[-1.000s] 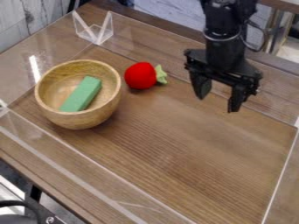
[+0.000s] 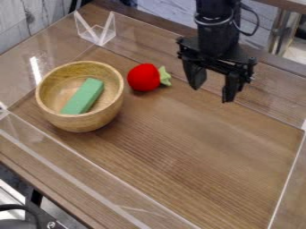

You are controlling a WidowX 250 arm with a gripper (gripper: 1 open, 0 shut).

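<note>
My black gripper (image 2: 216, 72) hangs open over the back right of the wooden table. Left of it lies a red round object with a green top (image 2: 146, 77), apart from the gripper. At the left, a tan bowl (image 2: 106, 110) holds a green oblong block (image 2: 82, 97).
A clear plastic object (image 2: 93, 27) stands at the back left. The middle, front and right of the table (image 2: 191, 170) are bare. A dark object with cables (image 2: 18, 213) sits at the lower left corner.
The arm has shifted slightly left and up in the view since about a second ago. The red object, the bowl and the green block look unchanged.
</note>
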